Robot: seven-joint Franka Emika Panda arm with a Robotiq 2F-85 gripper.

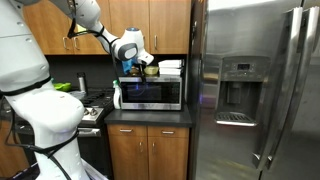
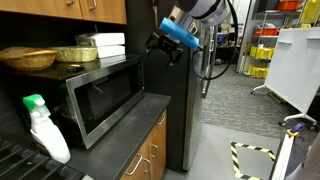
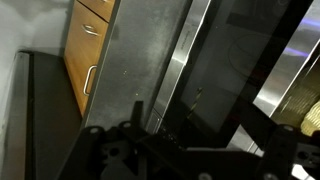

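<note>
My gripper is open, and no object shows between its fingers. Below it in the wrist view are the microwave's steel front edge (image 3: 186,52), its dark door and the dark counter (image 3: 128,55). From the side, the gripper (image 2: 153,44) hangs in the air out in front of the steel microwave (image 2: 105,103), around the height of its top. In exterior view 1 the arm's white wrist (image 1: 130,46) overlaps the upper cabinets, above the microwave (image 1: 151,93). The microwave door looks closed.
Baskets (image 2: 91,53) and a white stack (image 2: 101,39) sit on the microwave. A white bottle with a green top (image 2: 45,130) stands beside it, near the stove (image 1: 92,106). The counter front (image 2: 105,150) is clear. The fridge (image 1: 237,90) stands right.
</note>
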